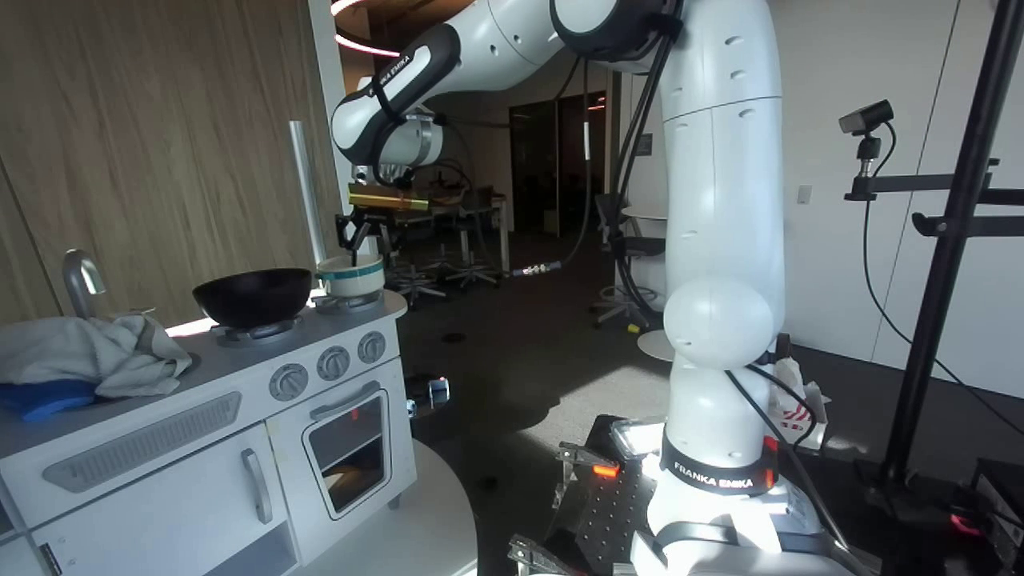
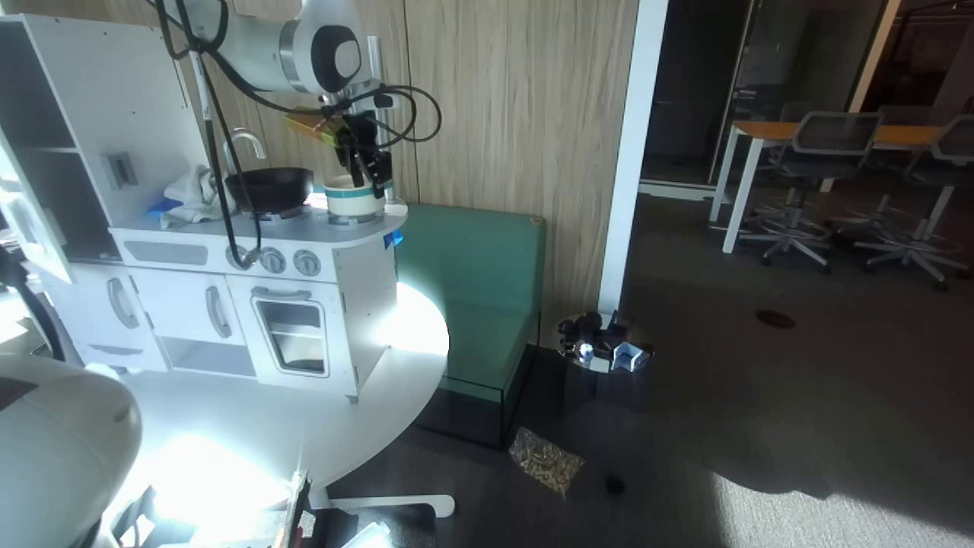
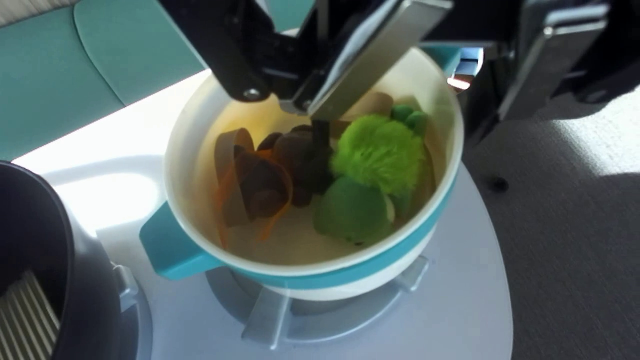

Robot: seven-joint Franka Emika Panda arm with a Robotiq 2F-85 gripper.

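A white pot with a teal band and handles [image 3: 186,252] stands on the stove's right burner. Inside it, in the wrist view, lie a fuzzy lime-green ball [image 3: 381,153], a rounded green toy [image 3: 354,207], dark brown pieces [image 3: 294,156] and an orange strip [image 3: 225,198]. My gripper is open, its fingers well apart over the pot's far rim. One finger [image 3: 372,60] hangs over the inside, the other [image 3: 552,60] beyond the rim on the right. Nothing shows held between them. Exterior view 1 has the gripper [image 1: 357,245] right at the pot's top [image 1: 350,278].
A black pan [image 1: 254,298] sits on the burner beside the pot. Farther left are a cloth [image 1: 91,355] and a faucet [image 1: 85,278]. The counter [image 3: 468,288] ends just right of the pot. A green bench [image 2: 475,283] stands behind the stove.
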